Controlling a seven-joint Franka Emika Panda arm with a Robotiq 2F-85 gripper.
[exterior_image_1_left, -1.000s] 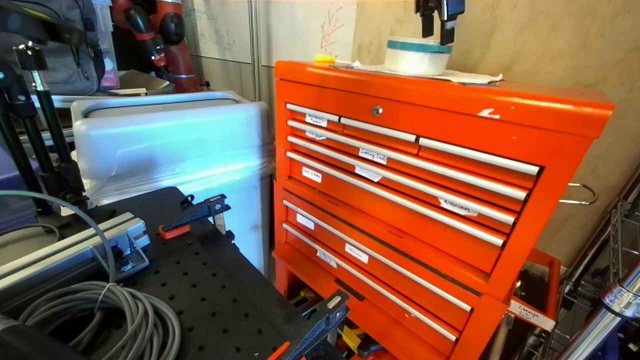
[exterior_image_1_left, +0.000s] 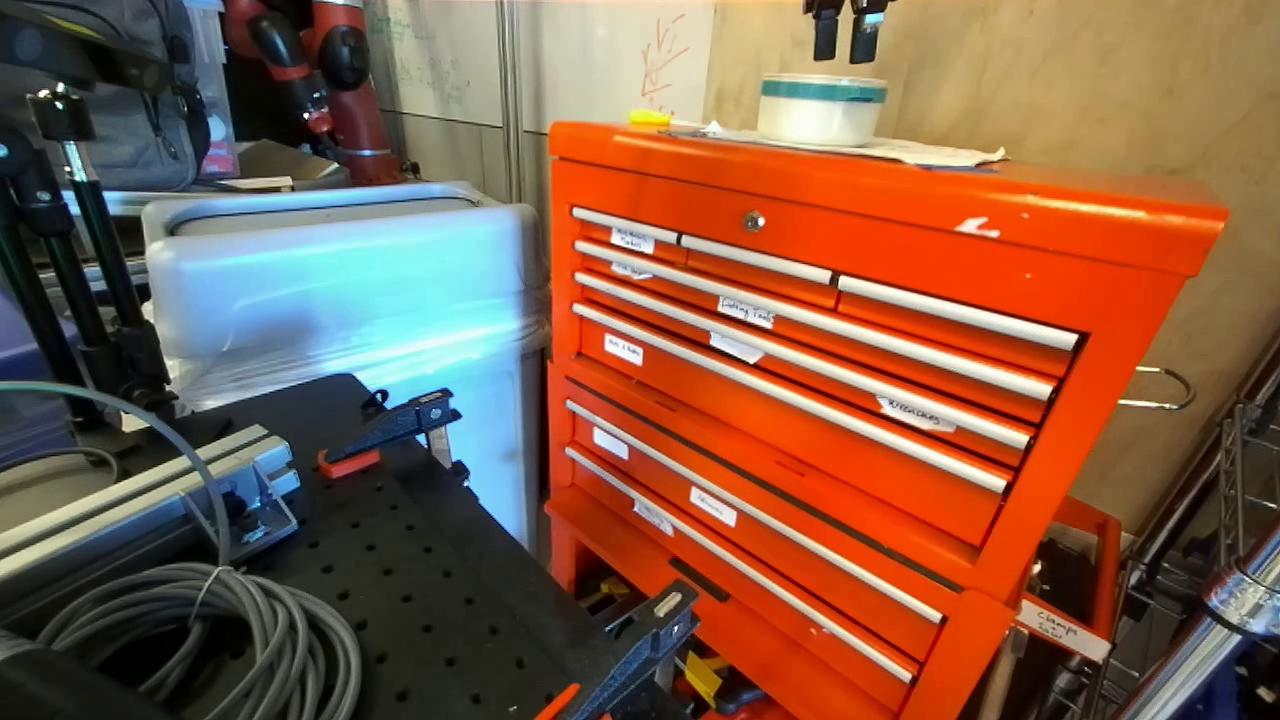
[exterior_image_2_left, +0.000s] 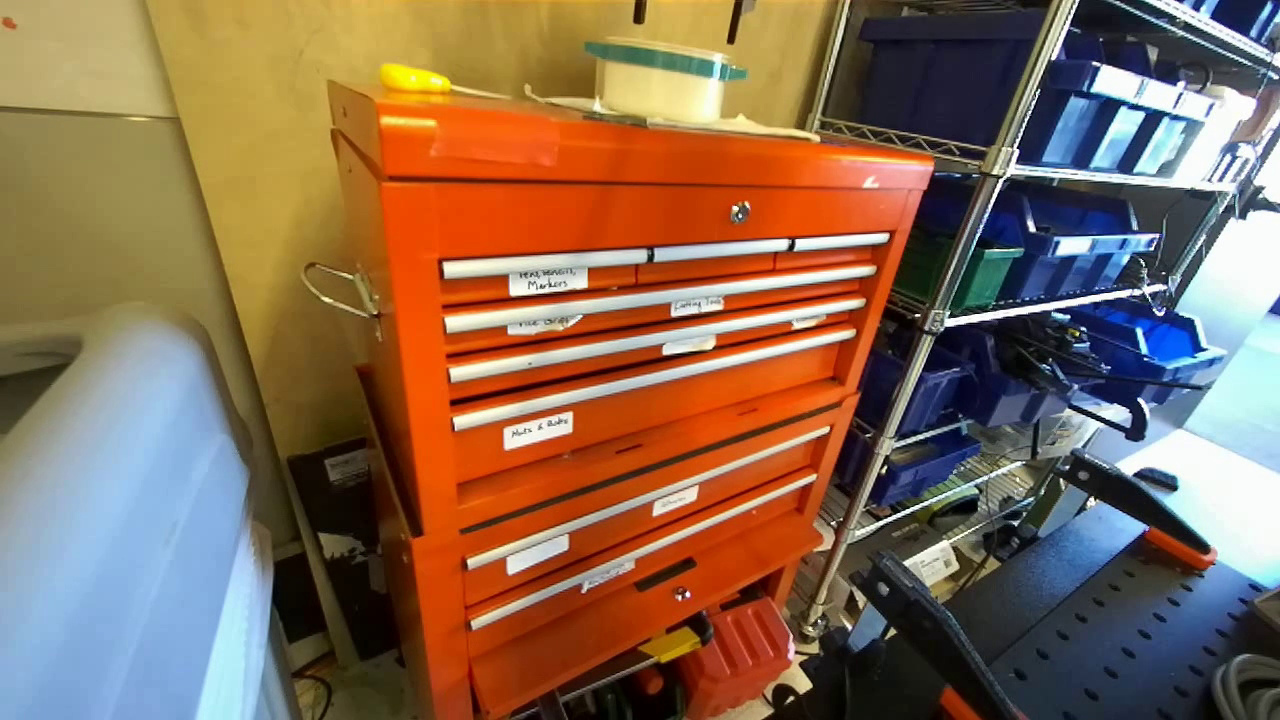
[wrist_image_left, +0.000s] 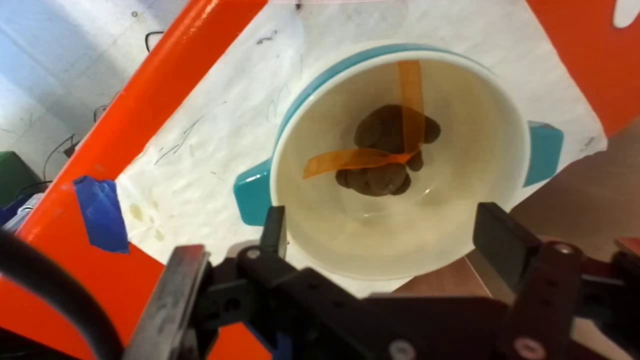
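Note:
A cream pot with a teal rim band and teal handles (exterior_image_1_left: 822, 116) stands on a white sheet on top of the orange tool chest (exterior_image_2_left: 672, 162). Inside the pot (wrist_image_left: 468, 198), in the wrist view, lies a small brown plush toy (wrist_image_left: 387, 129) tied with an orange ribbon (wrist_image_left: 348, 161). My gripper is open, its fingers spread wide over the lower part of the pot's opening with nothing between them. From the side, the gripper (exterior_image_1_left: 846, 42) hangs above the rim, apart from it. The toy is hidden in both exterior views.
A yellow-handled tool (exterior_image_2_left: 414, 79) lies at one end of the chest top. Blue tape (wrist_image_left: 102, 213) holds down the paper sheet (wrist_image_left: 198, 144). A wire shelf with blue bins (exterior_image_2_left: 1056, 258) stands beside the chest, and a wooden wall (exterior_image_1_left: 1020, 72) rises behind it.
In exterior view 1, my gripper has risen and shifted left, clear of the pot's rim. The pot itself sits slightly farther left than before.

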